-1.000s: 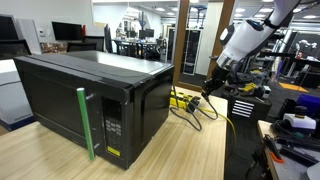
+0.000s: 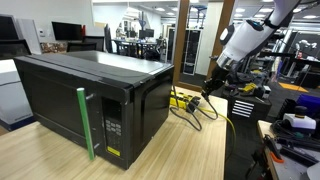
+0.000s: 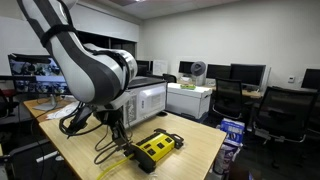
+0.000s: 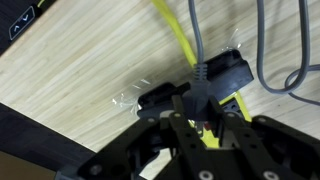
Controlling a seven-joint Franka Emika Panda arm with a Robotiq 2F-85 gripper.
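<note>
In the wrist view, my gripper is shut on a dark plug (image 4: 201, 90), with a grey cord (image 4: 196, 35) running up from it. Close beneath lies a black-ended block (image 4: 236, 76) with yellow parts, joined to a yellow cable (image 4: 181, 32). Whether the plug touches the block or sits in it, I cannot tell. Exterior view 2 shows the yellow and black power block (image 3: 160, 143) on the table, just beside the arm's end. The fingertips are tiny and partly hidden in both exterior views.
A black microwave (image 2: 118, 118) fills the left of the table in exterior view 1, a green strip (image 2: 85, 122) on its front. Loops of grey cord (image 4: 262, 55) lie left of and below the gripper. Bare wood (image 2: 185, 150) spreads in the foreground, and the table edge is near the arm.
</note>
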